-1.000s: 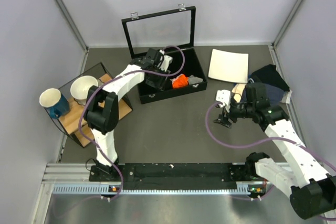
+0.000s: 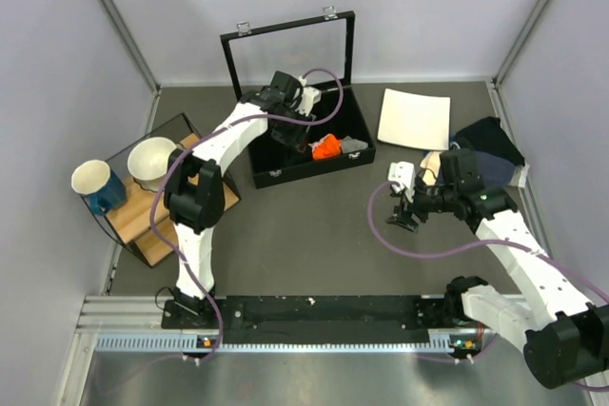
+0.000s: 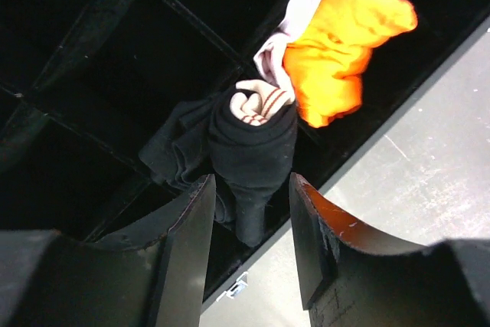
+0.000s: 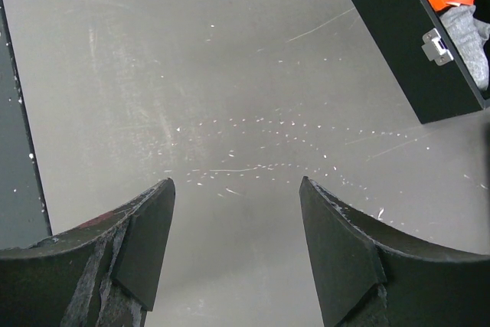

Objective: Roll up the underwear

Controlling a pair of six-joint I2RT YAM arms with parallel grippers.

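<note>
In the left wrist view, a dark rolled garment [image 3: 253,151] with a striped, pale waistband showing at its end lies in the black box [image 2: 366,152]. Beside it are an orange cloth [image 3: 344,36] and a pale pink one [image 3: 306,5]. My left gripper is over the box's front left part, its fingers apart on either side of the dark garment's lower end; whether they touch it I cannot tell. Over bare table, right of the box, hangs my right gripper, open and empty.
A grey cloth [image 2: 352,145] lies in the box, whose lid [image 2: 290,26] stands raised behind. Folded dark clothes [image 2: 490,140] and a white board [image 2: 414,119] occupy the right back. At left stands a wooden rack [image 2: 143,211] with mugs. The table's middle is clear.
My left arm has shifted slightly to the right and upward over the box. The right arm has barely moved, drifting a little left.
</note>
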